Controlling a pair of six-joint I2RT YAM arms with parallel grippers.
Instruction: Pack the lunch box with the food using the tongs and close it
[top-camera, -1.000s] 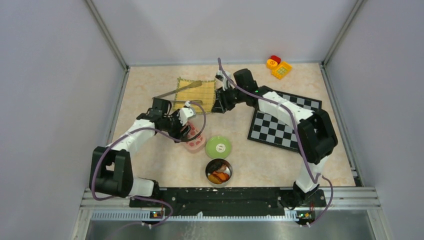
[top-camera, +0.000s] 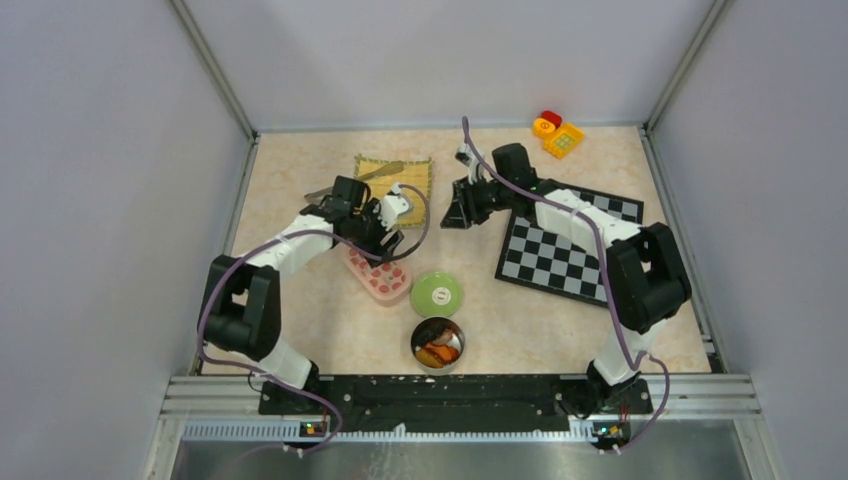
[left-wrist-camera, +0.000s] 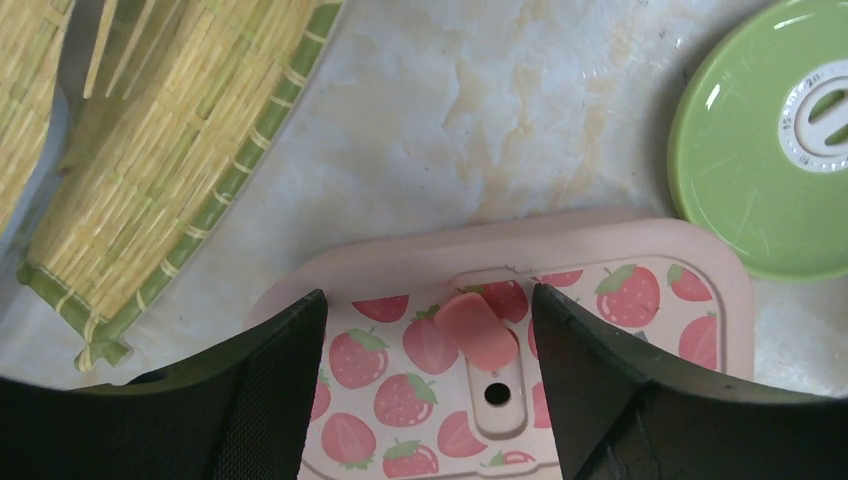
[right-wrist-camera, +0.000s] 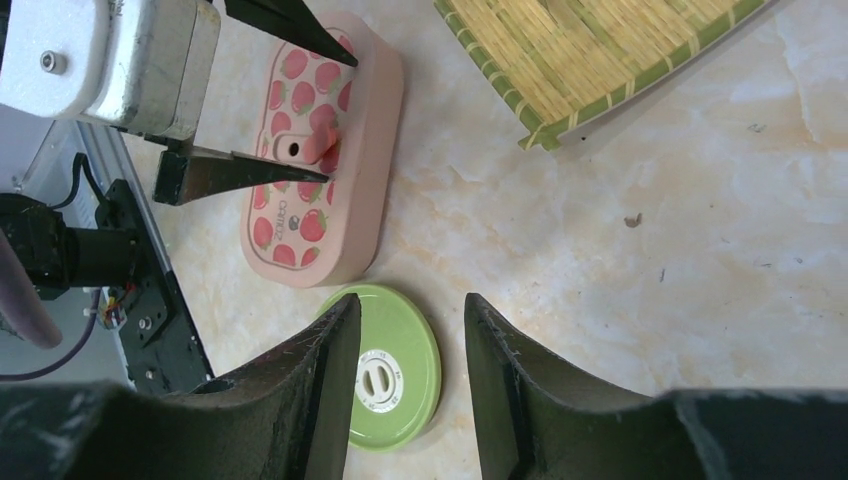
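Observation:
The pink lunch box (top-camera: 386, 284) lies with its strawberry-print lid on, its small pink flap (left-wrist-camera: 478, 332) tilted up beside a dark hole. Over the box hangs my left gripper, open, with one finger to each side of the flap and touching nothing that I can make out. My right gripper is open and empty, in the air above bare table right of the mat. A green round lid (top-camera: 436, 294) lies beside the box, and a pot of food (top-camera: 438, 345) stands at the front edge.
Behind the left gripper is a woven mat (top-camera: 405, 180) with a wooden spatula (top-camera: 385, 171) and a fork (left-wrist-camera: 120, 45). A checkered board (top-camera: 545, 255) lies under the right arm. Toys (top-camera: 558, 133) sit at the back. The table's right front is clear.
My left gripper has moved right and backward over the lunch box. The right gripper has drawn off to the right, away from the mat. The box, lid and pot have stayed put.

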